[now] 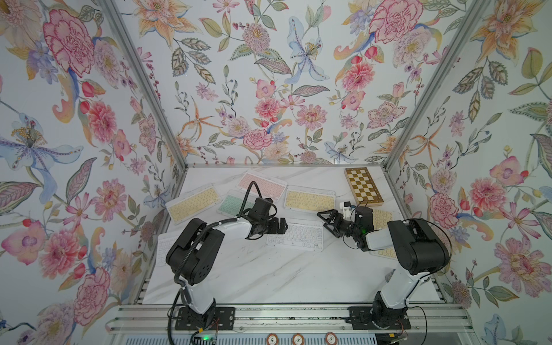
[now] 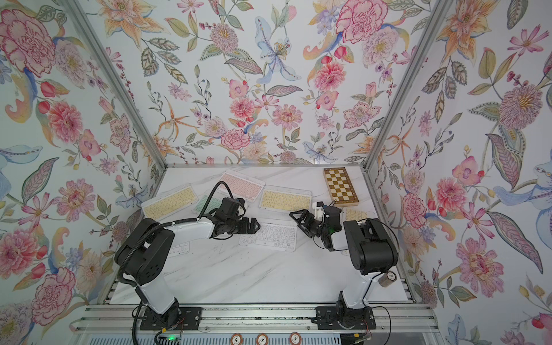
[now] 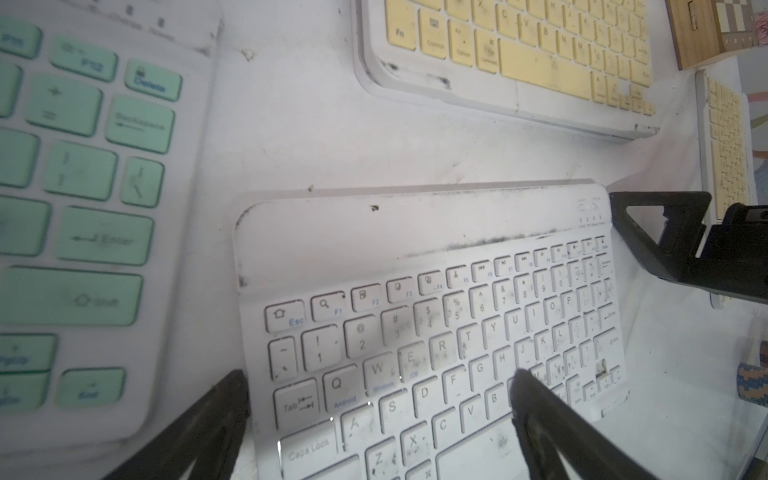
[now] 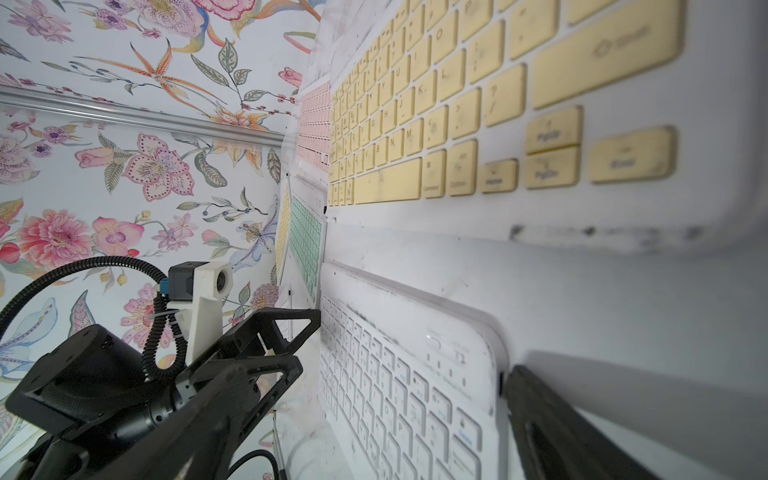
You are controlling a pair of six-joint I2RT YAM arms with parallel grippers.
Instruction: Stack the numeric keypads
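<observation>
A white keyboard (image 1: 302, 235) lies flat on the table between my two grippers. My left gripper (image 1: 280, 225) is at its left end; in the left wrist view its dark fingers (image 3: 560, 436) stand wide apart over the keys, so it is open. At the right end is my right gripper (image 1: 325, 223), open, one finger (image 4: 544, 416) close against or beside the keyboard's edge; contact cannot be told. Behind lie a yellow keyboard (image 1: 309, 200), a pink keyboard (image 1: 264, 184) and a green keyboard (image 3: 96, 224), the last partly hidden by the left arm in the top views.
Another yellow keyboard (image 1: 192, 204) lies at far left, and a white one (image 1: 166, 244) lies partly under the left arm. A further yellow keyboard (image 2: 356, 214) sits beneath the right arm. A checkered board (image 1: 363, 186) occupies the back right. The front middle of the table is clear.
</observation>
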